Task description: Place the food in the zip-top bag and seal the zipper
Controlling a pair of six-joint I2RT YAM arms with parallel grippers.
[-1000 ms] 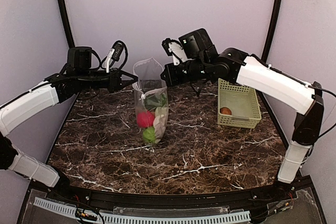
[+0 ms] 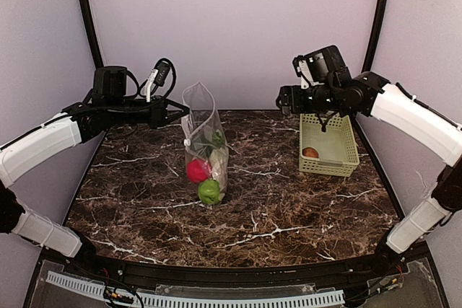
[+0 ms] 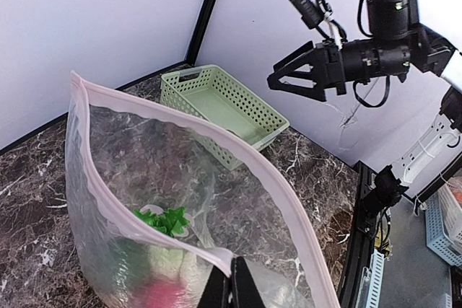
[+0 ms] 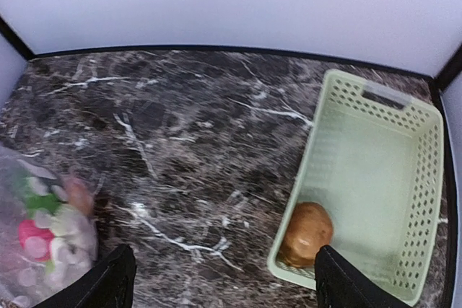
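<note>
The clear zip bag [image 2: 206,142] stands upright left of centre, holding a green round item [image 2: 209,192], a red one [image 2: 197,170], a pale one and leafy greens [image 3: 162,219]. My left gripper is shut on the bag's rim. My right gripper [image 2: 289,102] hangs open in the air just left of the pale green basket [image 2: 328,167]; in the right wrist view a brown round item [image 4: 309,232] lies inside that basket, between its fingertips and the basket's far end.
The marble table [image 2: 267,214] is clear between bag and basket and along the front. Walls stand at the back and both sides.
My right gripper has left the bag's rim and moved right to the basket. The bag's lower part has shifted slightly toward the front. The left arm has barely moved.
</note>
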